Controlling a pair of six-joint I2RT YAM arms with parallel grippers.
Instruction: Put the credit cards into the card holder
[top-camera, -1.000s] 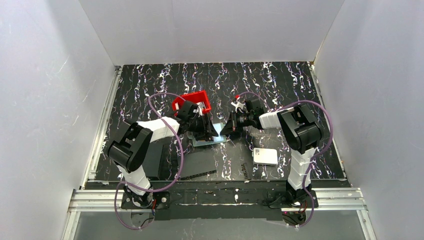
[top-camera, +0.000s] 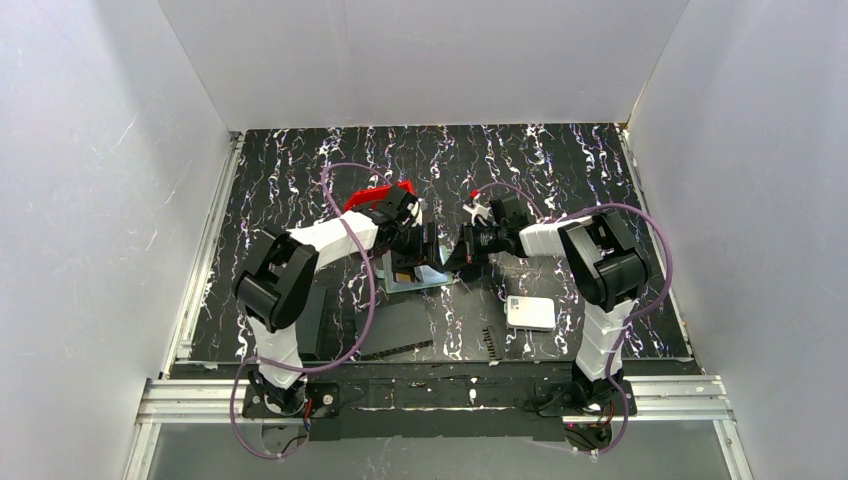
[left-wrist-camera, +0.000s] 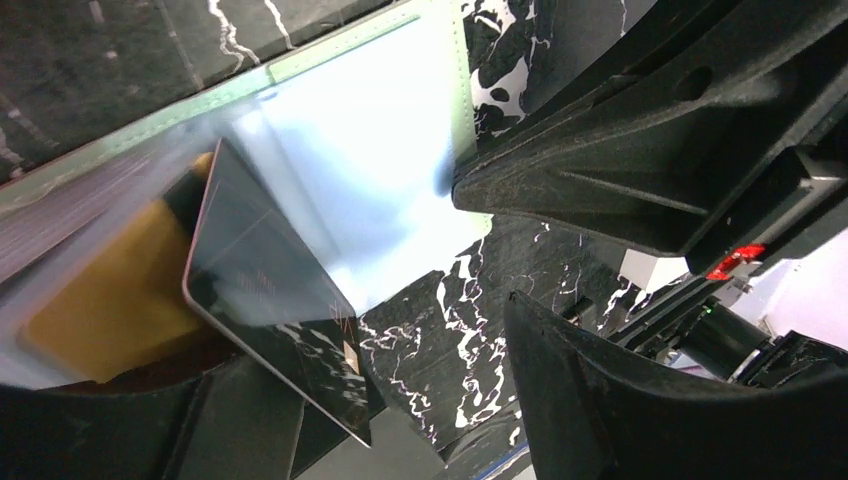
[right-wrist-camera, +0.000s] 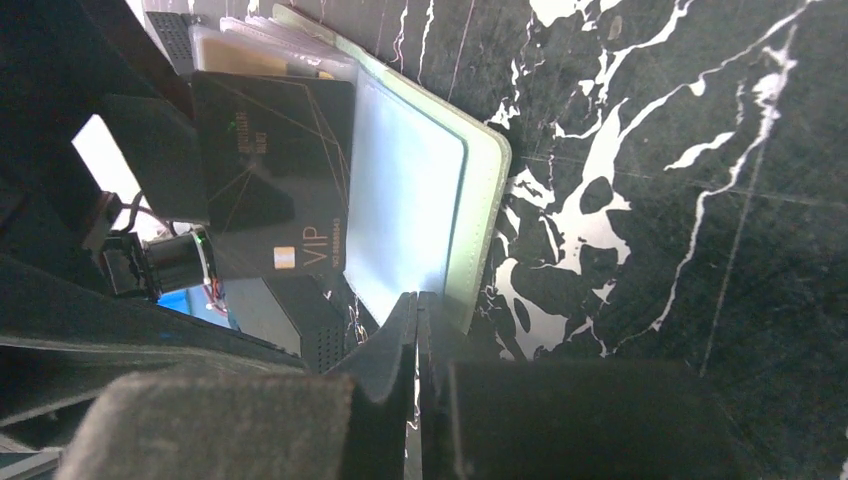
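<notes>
The pale green card holder (top-camera: 425, 283) lies open on the table, with a clear sleeve and a gold card (left-wrist-camera: 120, 285) in its left part. A black VIP card (right-wrist-camera: 275, 175) stands tilted over the holder in the right wrist view; I cannot tell whether its edge is inside a sleeve. In the left wrist view, that black card (left-wrist-camera: 270, 285) reaches down beside the left finger of my left gripper, which is open, its fingers well apart. My right gripper is shut on the edge of the holder's near-white page.
A red tray (top-camera: 366, 197) stands behind the left arm. A white box (top-camera: 530, 313) lies at front right, and dark flat pieces (top-camera: 397, 328) lie along the front. The back right table is clear.
My left gripper has shifted slightly right and its arm has swung, now covering more of the red tray. More of the holder's front shows, including the gold card. The right arm has shifted slightly to the right.
</notes>
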